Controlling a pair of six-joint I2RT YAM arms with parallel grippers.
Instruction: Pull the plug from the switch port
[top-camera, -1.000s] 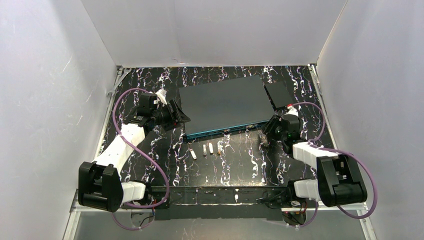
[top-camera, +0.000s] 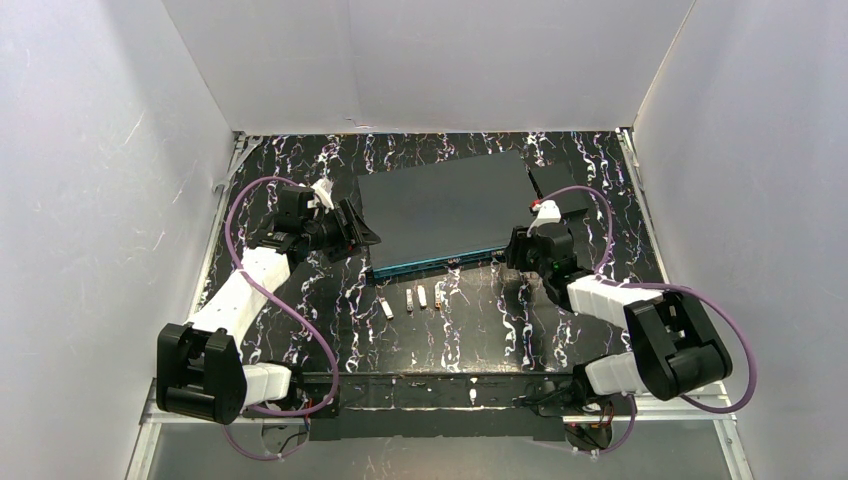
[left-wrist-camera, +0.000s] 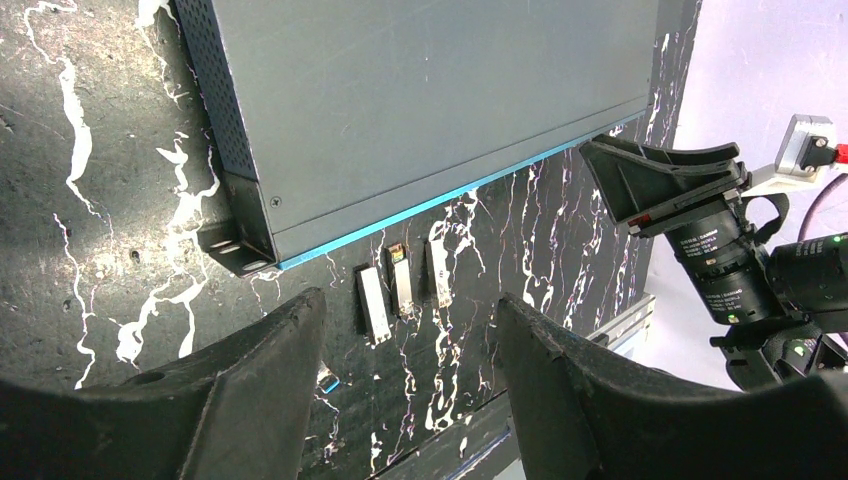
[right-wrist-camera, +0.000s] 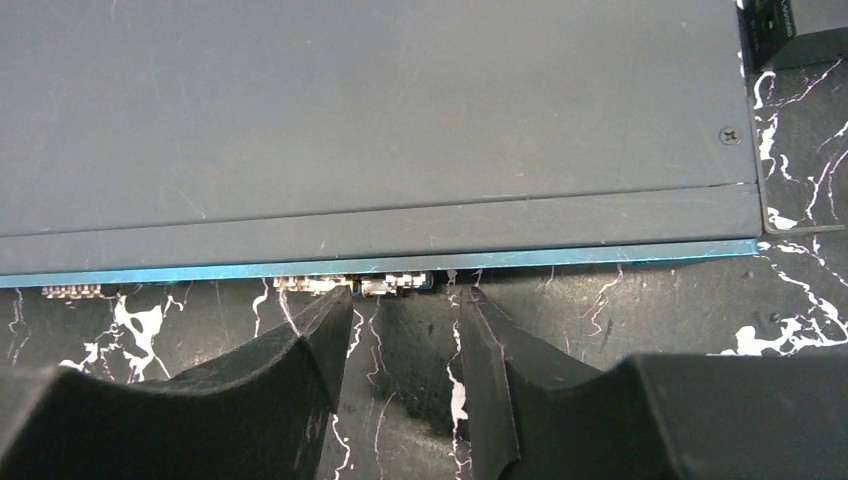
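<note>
The switch (top-camera: 440, 205), a flat dark box with a blue front edge, lies slightly turned on the marbled table. In the right wrist view, small metallic plugs (right-wrist-camera: 395, 283) stick out from under its front edge, another farther left. My right gripper is open at that edge, its fingers below the edge and roughly either side of the rightmost plug; nothing is held, and contact cannot be told. At the switch's left end, my left gripper hangs with its fingers apart and nothing between them.
Several loose plugs (top-camera: 422, 296) lie on the table in front of the switch. A small dark box (top-camera: 562, 187) stands beside its right end. The front right table is clear.
My right gripper has moved left along the switch's front edge, from beyond its right corner to near the plugs. My left arm looks still in the top view.
</note>
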